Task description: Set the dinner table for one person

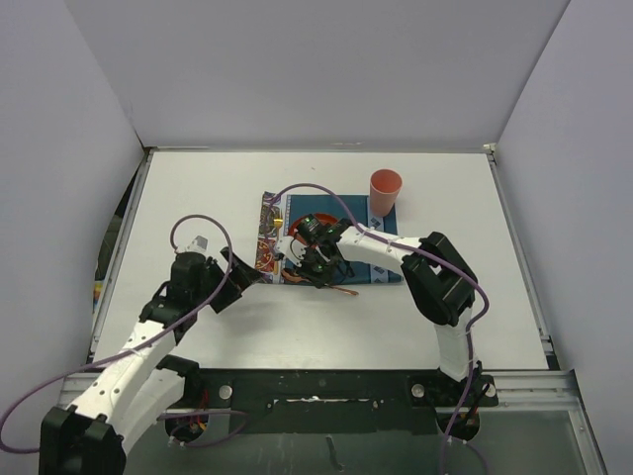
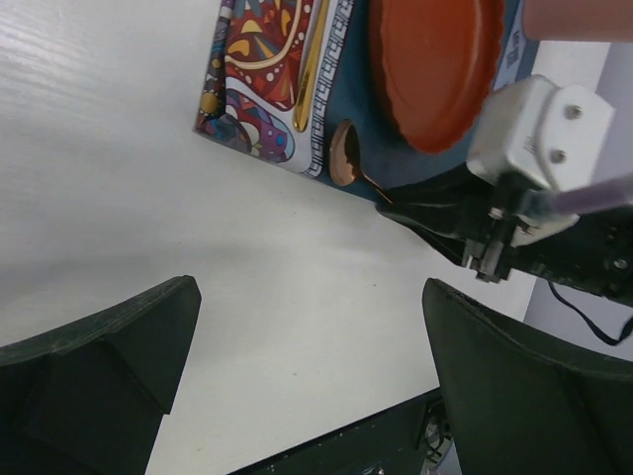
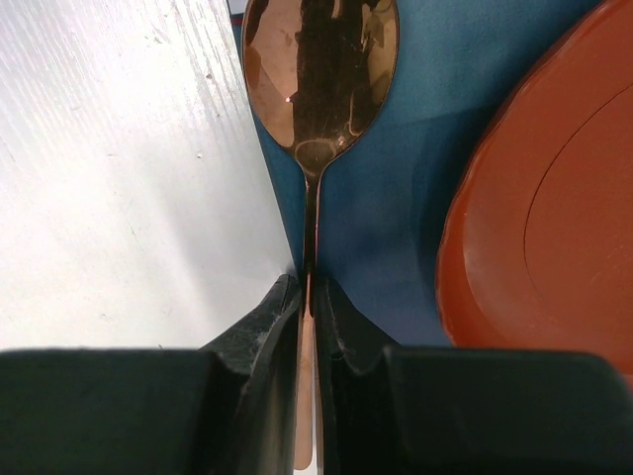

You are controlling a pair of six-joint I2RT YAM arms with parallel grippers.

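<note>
A blue placemat [image 1: 380, 209] with a patterned left border lies mid-table. On it sits an orange-red plate [image 3: 554, 218], partly hidden by the right arm in the top view. A copper spoon [image 3: 311, 129] lies along the mat's near edge, bowl toward the left. My right gripper is shut on the spoon's handle, whose end sticks out past the fingers. A gold utensil [image 2: 311, 74] rests on the patterned side, left of the plate. The orange cup [image 1: 385, 192] stands at the mat's far right corner. My left gripper hangs open and empty, left of the mat.
The white table [image 1: 208, 178] is clear to the left, the right and in front of the mat. Purple tubes [image 1: 443, 259] run along both arms. Grey walls border the table at the back and sides.
</note>
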